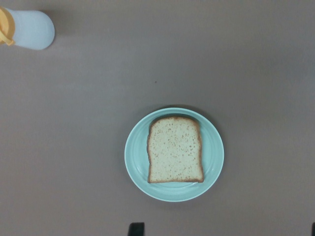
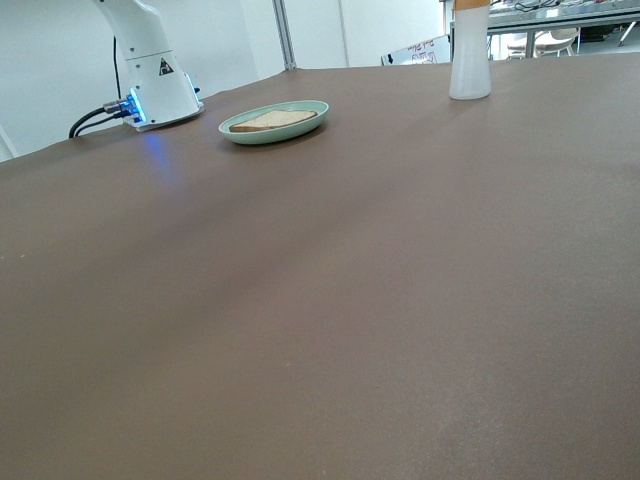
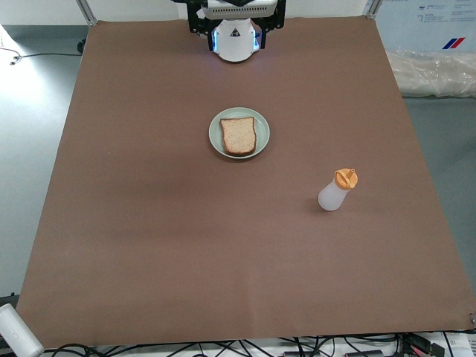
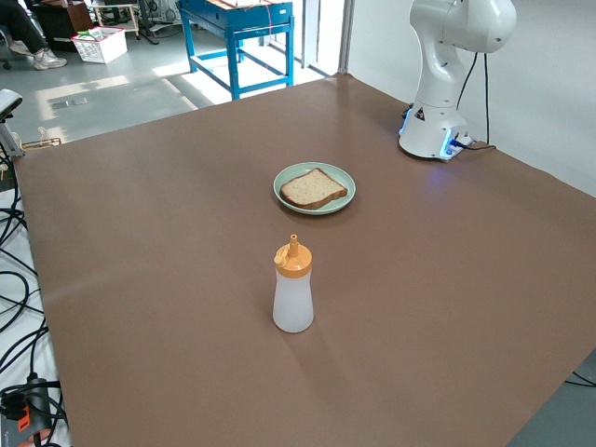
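A slice of bread (image 3: 238, 135) lies flat on a pale green plate (image 3: 216, 135) near the middle of the brown table (image 3: 223, 245). A white squeeze bottle (image 4: 292, 303) with an orange cap stands apart from the plate. In the wrist view the plate (image 1: 137, 155) is below centre and the bottle (image 1: 35, 29) at upper left. My gripper is over the table; its dark fingertips show at the bottom edge, widely apart, nothing between them. In the left camera view the black gripper assembly is at the top edge, partly cut off.
The arm's white base (image 4: 436, 135) stands at the table's far edge. Cables (image 3: 297, 345) run along the near edge outside the tabletop. The rest of the table is clear.
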